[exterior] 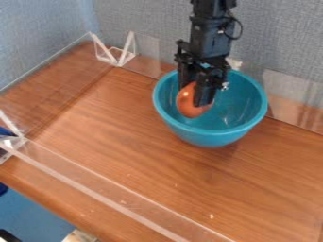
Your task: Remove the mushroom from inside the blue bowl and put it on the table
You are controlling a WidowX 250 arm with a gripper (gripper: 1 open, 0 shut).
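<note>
The blue bowl (212, 136) stands on the wooden table (127, 151), toward the back and right of centre. An orange-red mushroom (190, 102) with a paler part is held in the bowl's left half, near the level of its rim. My black gripper (198, 83) reaches down from above and is shut on the mushroom. Its fingertips are partly hidden against the mushroom and the dark arm. How far the mushroom's underside is from the bowl's inner wall, I cannot tell.
A clear plastic bracket (113, 51) is at the back left, against the grey wall (139, 17). Another clear plastic bracket (10, 137) sits at the left edge. The table's middle, front and right are bare.
</note>
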